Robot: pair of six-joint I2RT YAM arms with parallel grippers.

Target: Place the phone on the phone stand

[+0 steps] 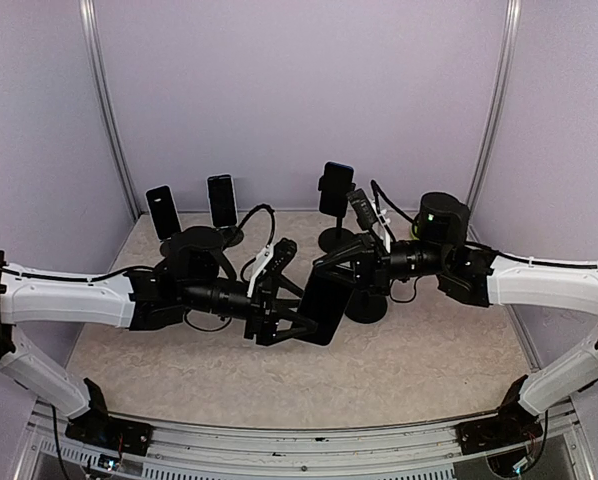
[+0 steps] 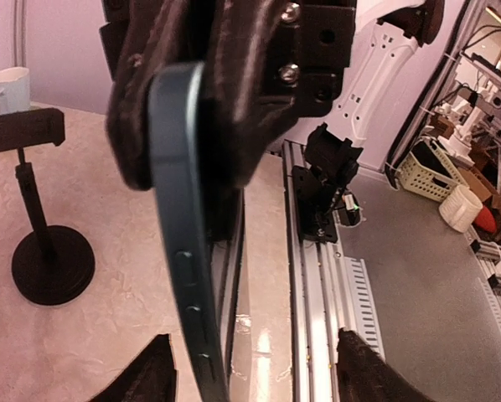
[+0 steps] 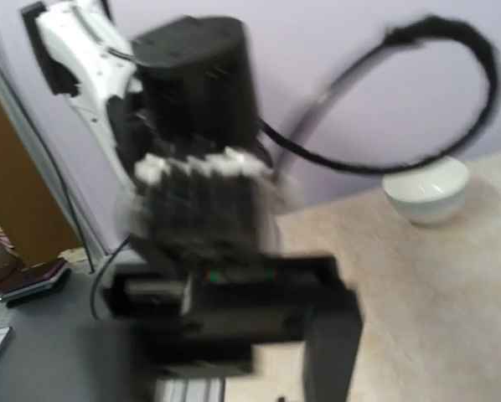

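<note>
A black phone [image 1: 322, 312] is held tilted in the air at the centre, with my right gripper [image 1: 334, 262] shut on its upper end; in the left wrist view its thin edge [image 2: 192, 268] runs down from those dark fingers. My left gripper [image 1: 296, 307] is at the phone's lower left, its blurred fingertips apart on either side of the edge in the left wrist view. A phone stand's round base [image 1: 365, 310] shows just right of the held phone. The right wrist view is blurred.
Three other stands with phones [image 1: 164, 212] stand along the back. A white bowl [image 3: 426, 188] shows in the right wrist view. The front of the table is clear.
</note>
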